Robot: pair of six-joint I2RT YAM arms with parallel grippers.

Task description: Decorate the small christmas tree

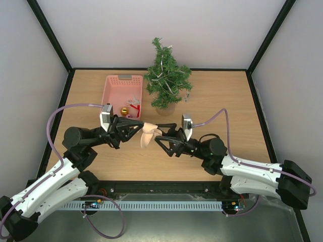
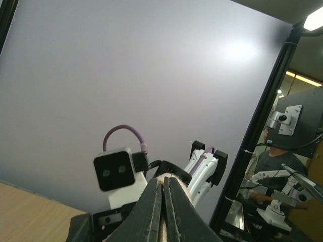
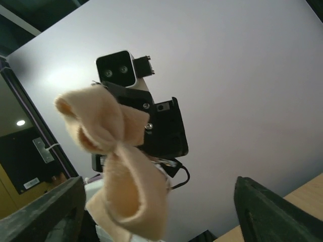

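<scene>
A beige fabric bow (image 1: 147, 135) hangs in the air between the two arms, in front of the small green tree (image 1: 164, 83). My left gripper (image 1: 143, 124) is shut on the bow's upper left part; in the left wrist view only a bit of the bow (image 2: 180, 185) shows behind the closed fingers (image 2: 146, 212). From the other side my right gripper (image 1: 157, 132) faces it, fingers apart. The right wrist view shows the bow (image 3: 133, 201) between the spread fingers, with clear space on its right side.
A pink basket (image 1: 107, 93) stands left of the tree, holding a gold ball (image 1: 124, 110), red pieces (image 1: 137, 108) and other small ornaments. Silver bits hang on the tree. The tabletop right of the tree is bare.
</scene>
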